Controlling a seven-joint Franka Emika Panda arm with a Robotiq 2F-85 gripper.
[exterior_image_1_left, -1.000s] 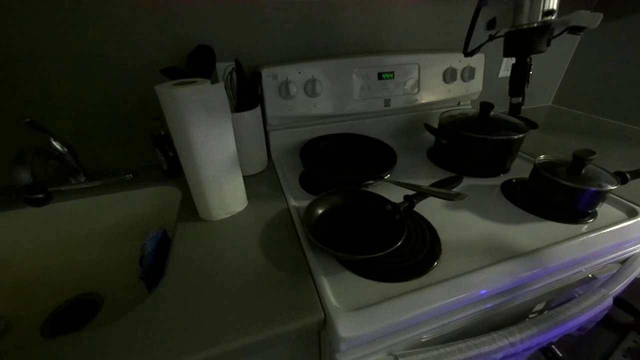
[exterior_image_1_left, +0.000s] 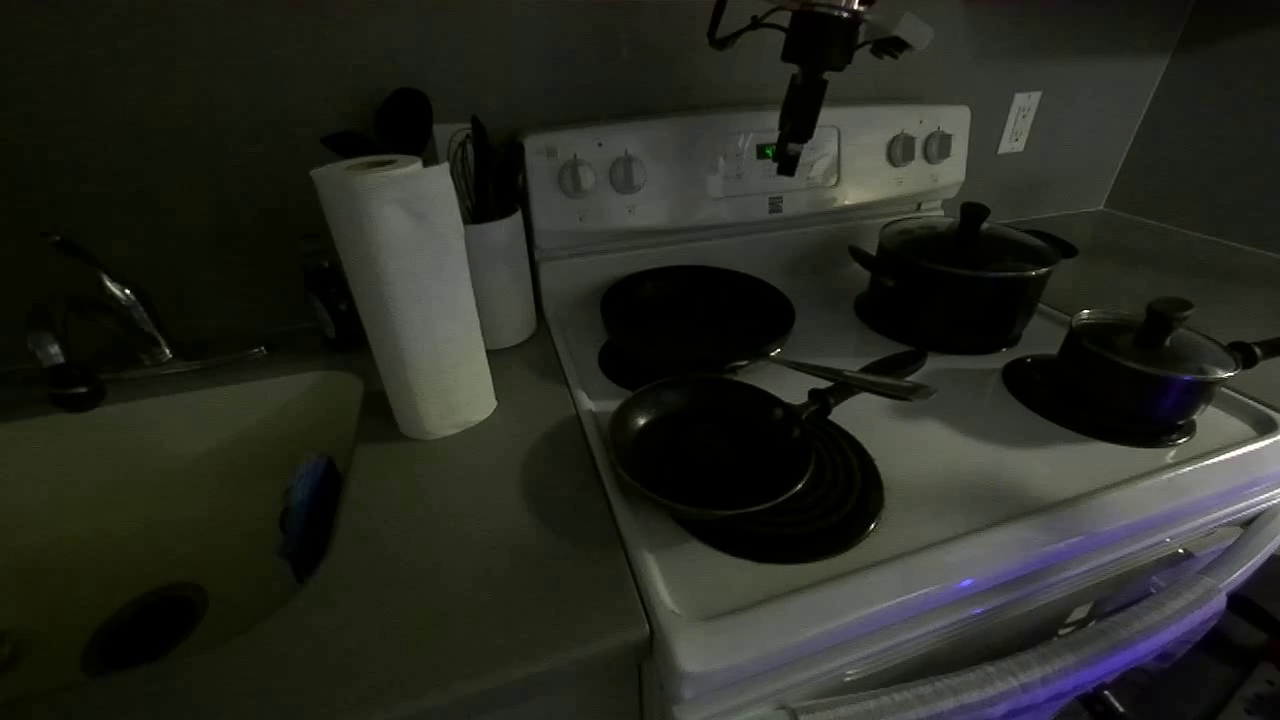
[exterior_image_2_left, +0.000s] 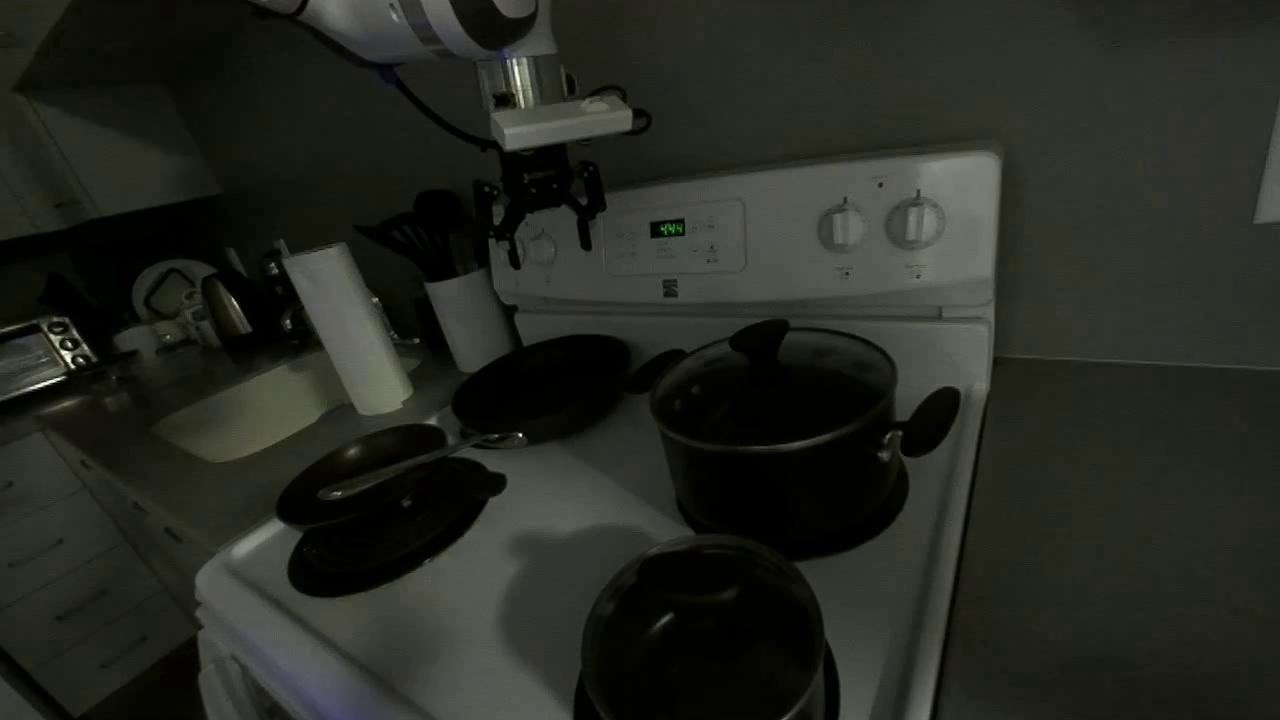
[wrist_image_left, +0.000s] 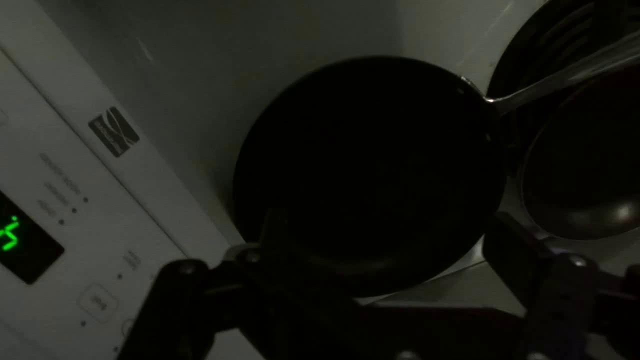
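My gripper (exterior_image_2_left: 552, 254) stands open above the back of the stove, with nothing between its fingers. In the wrist view the back skillet (wrist_image_left: 372, 168) lies below, dark and round, its metal handle (wrist_image_left: 558, 84) running off to the upper right. The smaller front skillet (exterior_image_1_left: 714, 444) sits on the front left burner, its black handle crossing the metal one. A large lidded pot (exterior_image_1_left: 966, 282) is on the back right burner. On the front right burner rests a small lidded saucepan (exterior_image_1_left: 1146, 360). Dim light hides the inside of the skillets.
Left of the stove, a paper towel roll (exterior_image_1_left: 408, 300) and a white utensil holder (exterior_image_1_left: 498, 282) stand on the counter, beside the sink (exterior_image_1_left: 276, 408). The stove's control panel (exterior_image_2_left: 708, 234) rises behind the pans.
My gripper has moved left in exterior view 1, from over the far right of the large pot to in front of the control panel. The cookware has stayed in place.
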